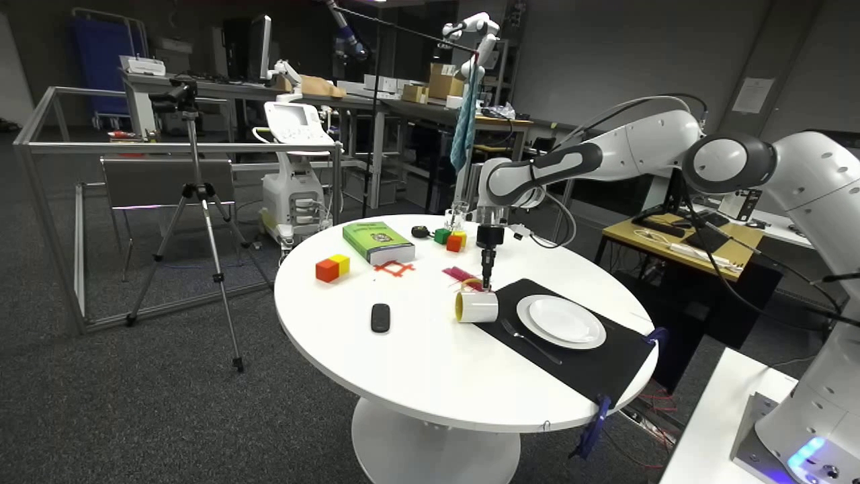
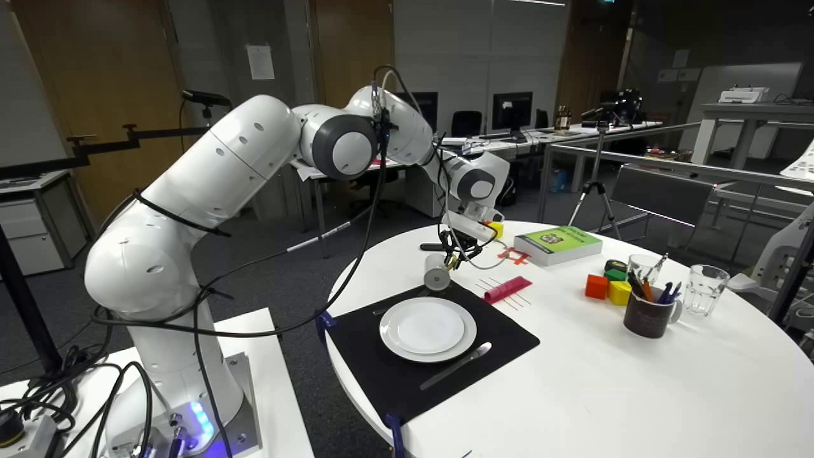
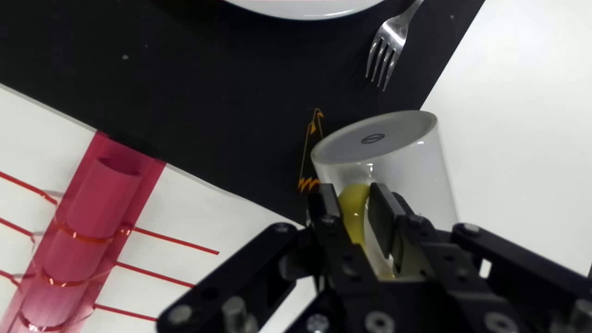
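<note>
A white mug [image 1: 477,307] with a yellow inside lies on its side, its yellow mouth toward the left in exterior view 1. In the wrist view the mug [image 3: 399,161] shows its base, with its yellow handle [image 3: 354,208] between the finger pads. My gripper is shut on that handle, coming from above. Exterior view 2 has the mug [image 2: 436,272] base-first at the far corner of the black placemat [image 2: 503,336], partly behind the gripper [image 2: 455,261]. Whether the mug touches the table, I cannot tell.
On the placemat sit a white plate [image 2: 428,329], a fork [image 3: 391,41] and a knife [image 2: 455,366]. A pink roll [image 2: 507,289] lies close by. Cubes [image 1: 332,267], a green book [image 1: 379,242], and a black mouse [image 1: 380,318] are farther off. The pen mug [image 2: 648,313] stands beside glasses.
</note>
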